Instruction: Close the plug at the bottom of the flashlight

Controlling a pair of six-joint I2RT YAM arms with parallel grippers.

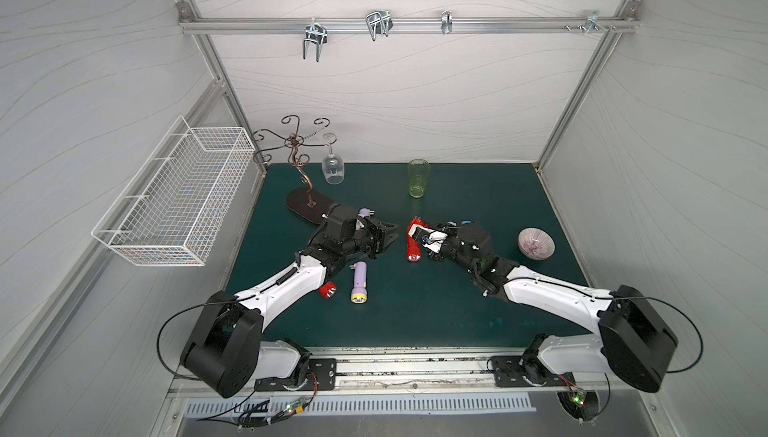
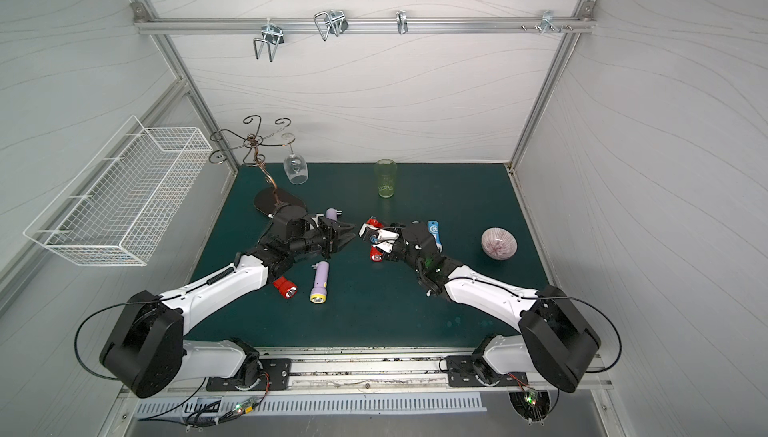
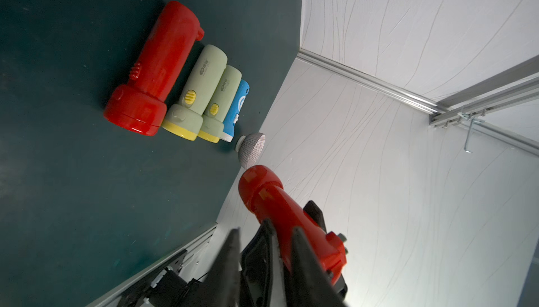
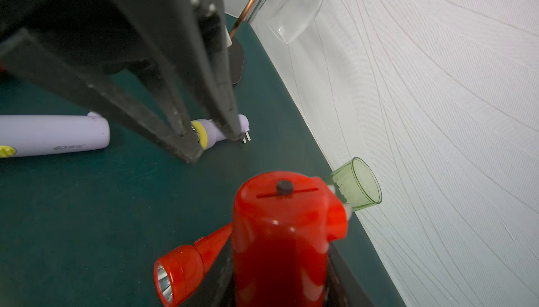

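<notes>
A red flashlight [image 4: 280, 239] stands with its bottom end up in the right wrist view, my right gripper shut around its body. On its end face are a slot and a small dark knob, and a red plug piece [image 4: 337, 221] juts from the side near the end. I cannot tell how far the plug is folded. My left gripper [image 1: 393, 233] hangs to the left of the held flashlight, apart from it. Its fingers [image 4: 188, 150] are spread with nothing between them.
On the table lie two other red flashlights [image 3: 162, 59], two pale green flashlights [image 3: 205, 76], a blue one [image 3: 235, 107] and two lilac ones [image 1: 359, 281]. A green glass [image 1: 417, 178] stands at the back, a bowl [image 1: 536, 243] at the right. The front right table is clear.
</notes>
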